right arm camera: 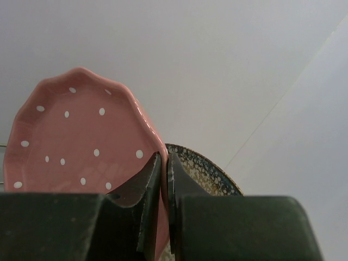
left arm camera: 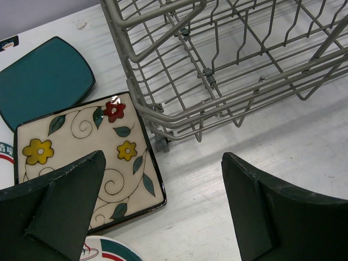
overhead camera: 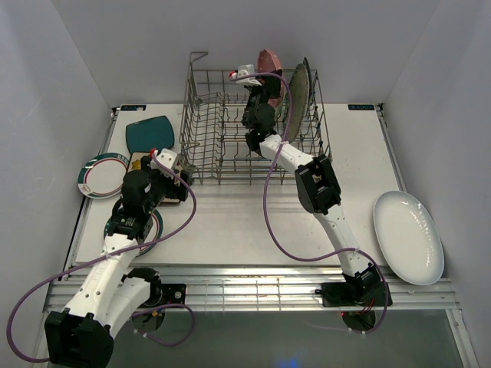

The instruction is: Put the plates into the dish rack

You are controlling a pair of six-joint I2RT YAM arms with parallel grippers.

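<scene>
The dish rack (overhead camera: 207, 165) stands at the back. In it, toward the right, my right gripper is shut on the rim of a pink spotted plate (right arm camera: 76, 141), held upright beside a dark speckled plate (right arm camera: 204, 168). My left gripper is open above a square floral plate (left arm camera: 81, 141) left of the rack, with nothing between its fingers. A teal plate (overhead camera: 148, 133), a round rimmed plate (overhead camera: 102, 175) and another round plate (left arm camera: 117, 250) lie nearby on the left.
A white oval platter (overhead camera: 408, 238) lies at the front right. The rack's left and middle slots are empty. The counter in front of the rack is clear. Walls close in the sides and back.
</scene>
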